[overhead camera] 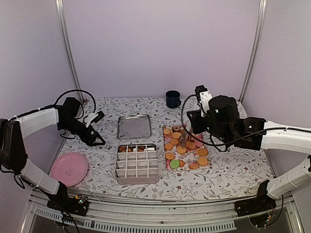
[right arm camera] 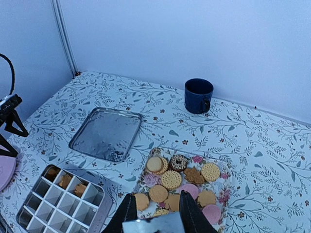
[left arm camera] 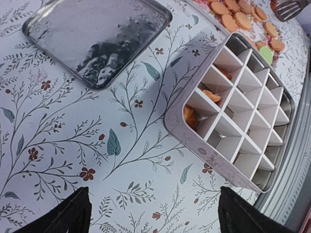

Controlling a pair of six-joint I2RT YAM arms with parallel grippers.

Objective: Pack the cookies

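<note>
Cookies of several shapes (right arm camera: 171,180) lie spread on a patterned sheet on the right half of the table, with a green one (overhead camera: 175,164) at its near left corner. Left of them stands the grid box (overhead camera: 137,181). Its back row holds brown cookies (left arm camera: 211,95); the nearer cells look empty. My right gripper is over the cookies, closed around a slotted metal utensil (left arm camera: 289,9) that hangs below it. Whether a cookie sits in the utensil cannot be made out. Well left of the box, my left gripper is open and empty.
An empty metal tray (overhead camera: 134,127) lies behind the box. Further back is a dark blue mug (overhead camera: 173,99). A pink plate (overhead camera: 69,169) occupies the near left corner. Table between plate and box is free, as is the right rear area.
</note>
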